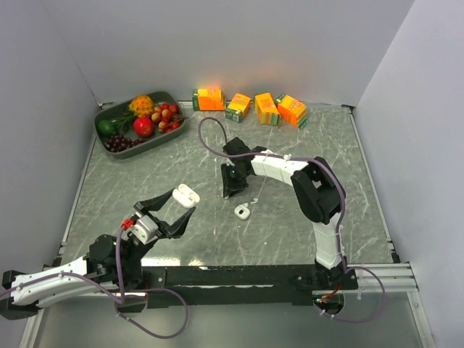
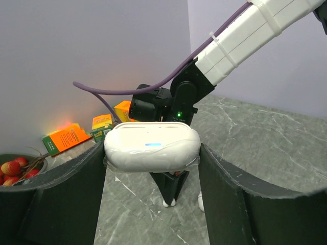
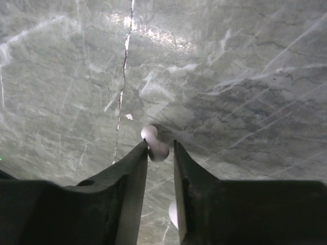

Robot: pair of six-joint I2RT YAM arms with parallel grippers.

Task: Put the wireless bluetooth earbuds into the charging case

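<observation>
In the top view my left gripper (image 1: 186, 203) is shut on the white charging case (image 1: 186, 196), held above the table with its lid open. The left wrist view shows one outer side of the case (image 2: 152, 145) between the fingers, its inside hidden. My right gripper points down at the table, its fingers part open. A white earbud (image 3: 158, 151) lies between its fingertips, close to the left one; I cannot tell whether they touch. From above, this earbud (image 1: 226, 196) shows only as a small white spot under the right fingers.
A rounded white object (image 1: 242, 212) with a grey centre lies near the right gripper, a small white piece (image 1: 254, 200) beside it. At the back stand a fruit tray (image 1: 135, 151) and several orange boxes (image 1: 266, 109). The table's right side is clear.
</observation>
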